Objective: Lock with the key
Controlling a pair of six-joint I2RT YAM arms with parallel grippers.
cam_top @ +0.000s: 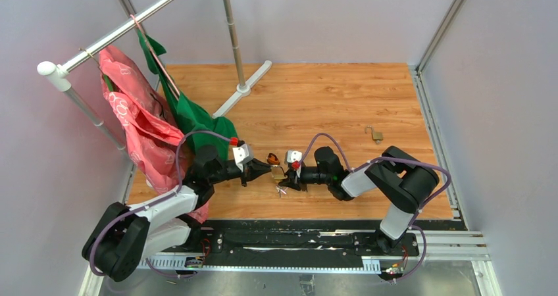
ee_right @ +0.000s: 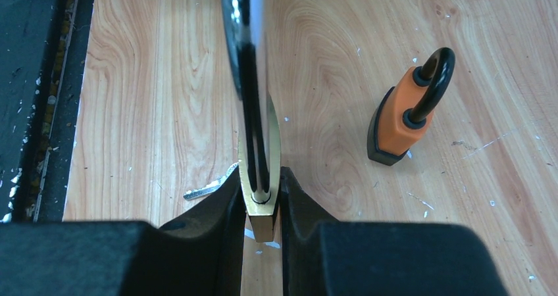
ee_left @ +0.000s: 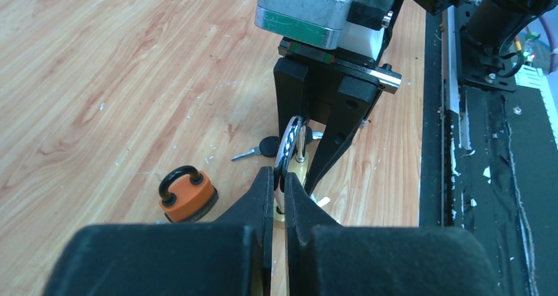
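A brass padlock [ee_right: 261, 207] with a long shiny shackle [ee_left: 290, 138] is held above the table between my two grippers. My right gripper is shut on its brass body. From the opposite side, my left gripper is shut on the shackle, its fingertips almost together. Fingers hide part of the lock, and whether the shackle is seated in the body cannot be made out. Below lie keys with dark heads; the right wrist view shows a key blade [ee_right: 209, 189] left of the lock.
An orange padlock [ee_right: 403, 122] with a black shackle stands close by. Another brass padlock [cam_top: 377, 137], its shackle swung out, lies at the right. Red cloth [cam_top: 136, 115] and green cloth [cam_top: 191, 115] hang from a rack [cam_top: 151, 10] at the left. The back of the table is clear.
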